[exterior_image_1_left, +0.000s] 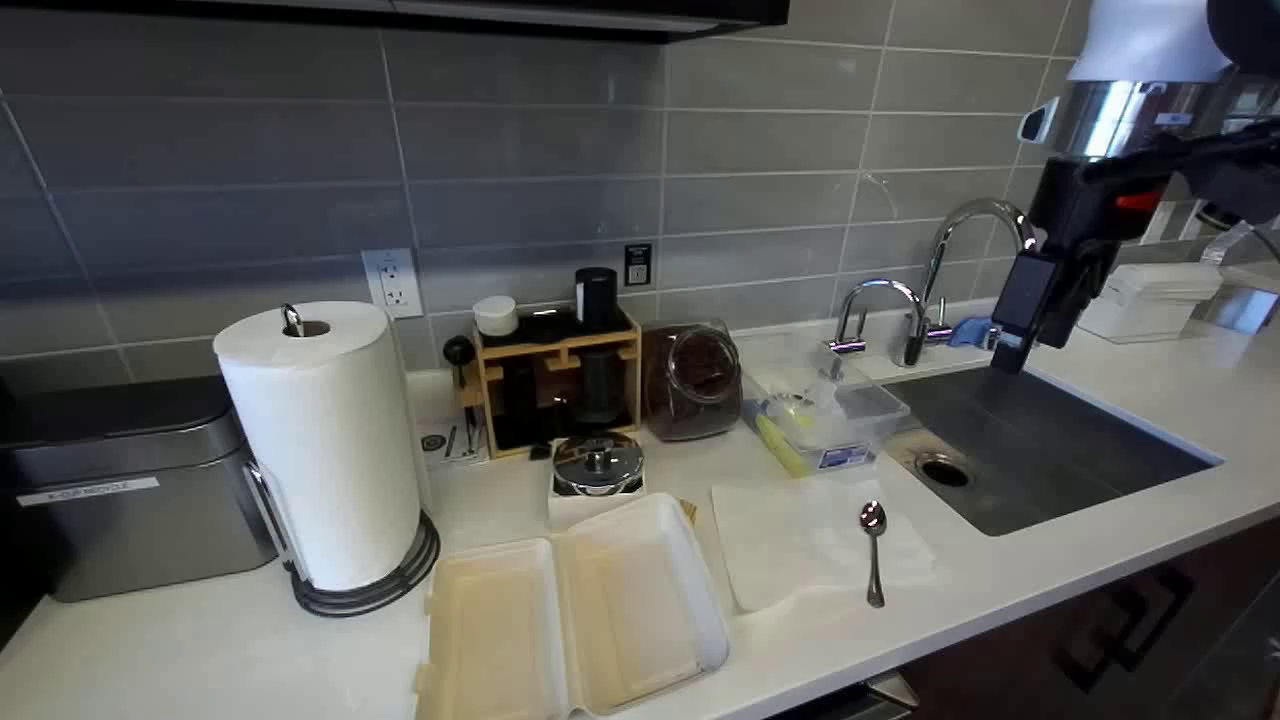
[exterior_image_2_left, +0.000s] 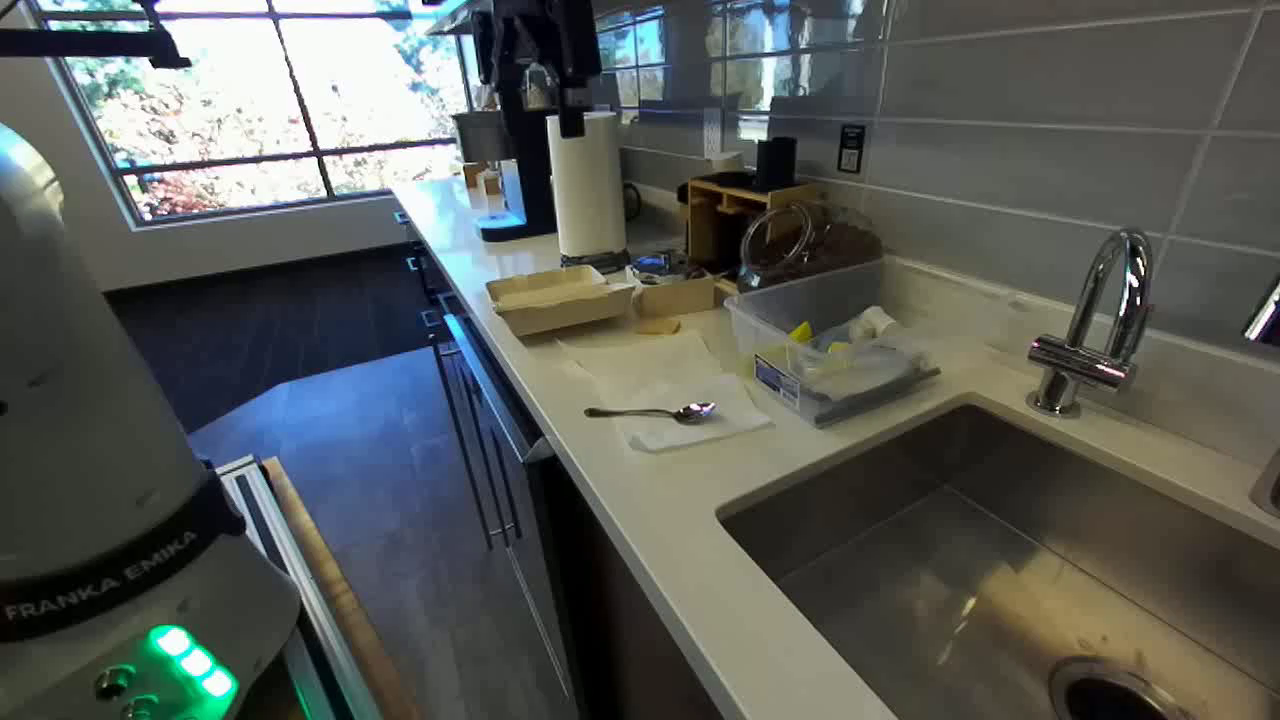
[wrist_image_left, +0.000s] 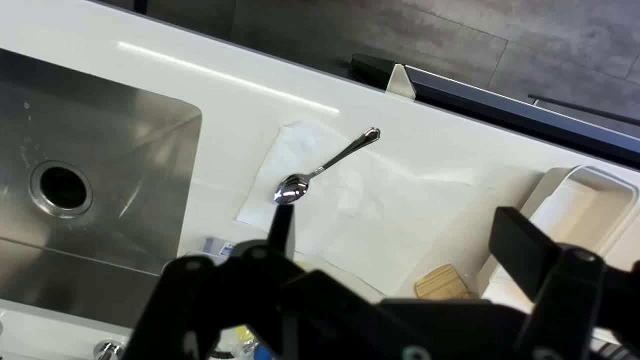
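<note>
My gripper stands open in the wrist view, its two black fingers wide apart and nothing between them. It is held high above the counter; in exterior view 1 it hangs at the upper right, in front of the sink and faucet. A metal spoon (wrist_image_left: 327, 168) lies on a white paper towel (wrist_image_left: 384, 210), beyond the fingertips in the wrist view. In exterior view 1 the spoon (exterior_image_1_left: 873, 552) has its bowl toward the wall and its handle toward the counter's front edge. Nothing touches the spoon but the towel.
An open takeout box (exterior_image_1_left: 636, 600) sits left of the towel. Behind the towel stands a clear plastic bin (exterior_image_1_left: 858, 414) with items inside. The sink (exterior_image_1_left: 1044, 444) opens to the right. A paper towel roll (exterior_image_1_left: 324, 456) stands at the left. Bare counter runs along the front edge.
</note>
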